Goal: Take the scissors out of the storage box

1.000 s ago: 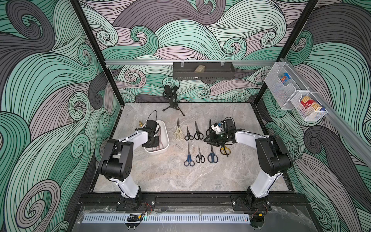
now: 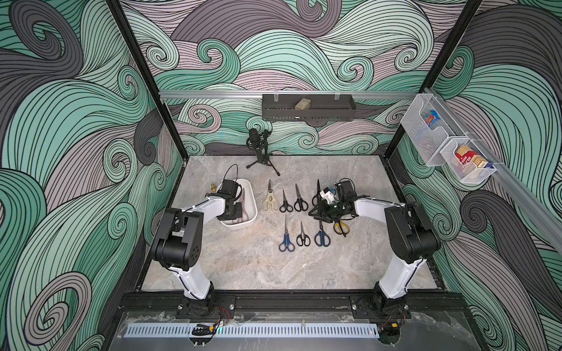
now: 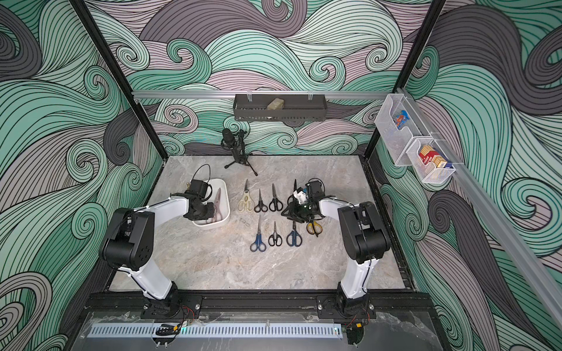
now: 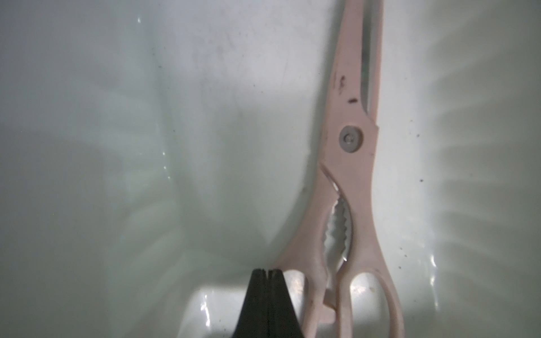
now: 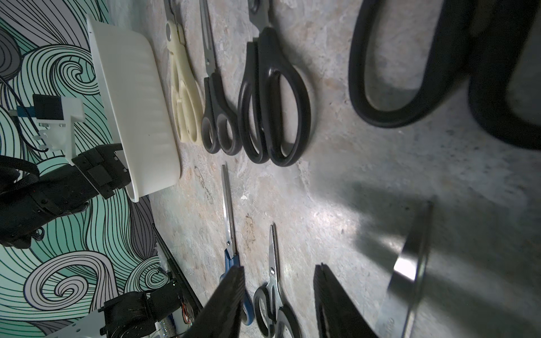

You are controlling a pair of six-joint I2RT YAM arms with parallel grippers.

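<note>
Pink scissors [image 4: 355, 169] lie in the white storage box [image 2: 253, 204], their handles toward the near end. My left gripper is inside the box, its tips together beside the left handle loop, and nothing shows between them. Whether the tips touch the loop I cannot tell. Over the right part of the table, my right gripper has its fingers apart with nothing held. Outside the box lie several scissors in two rows, among them cream ones [image 2: 270, 201], blue-handled ones [image 2: 286, 241] and yellow-handled ones [image 2: 341, 228].
A black tripod stand [image 2: 261, 153] stands behind the box. At the back hangs a dark shelf [image 2: 275, 106], and wire baskets [image 2: 424, 131] hang on the right. The front of the table is bare.
The left gripper has shifted very slightly to the right within the box. Its fingers have just closed at the handles of the pink scissors but missed them. My right arm and the scissors on the table look the same.
</note>
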